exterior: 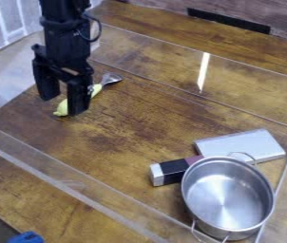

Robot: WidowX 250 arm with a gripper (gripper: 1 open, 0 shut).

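Observation:
The black gripper [60, 80] hangs open at the upper left, just over a pale yellow-green elongated object [66, 106] on the wooden table, which it partly hides. A small grey utensil-like piece shows at that object's far end, too small to tell what it is. Nothing shows held between the fingers.
At the lower right are a steel pot [227, 198] and a cleaver with a flat silver blade [239, 146] and a black-and-white handle [170, 173]. Clear plastic walls edge the table [140, 114], whose middle is bare. A blue item [26, 237] lies at the bottom left.

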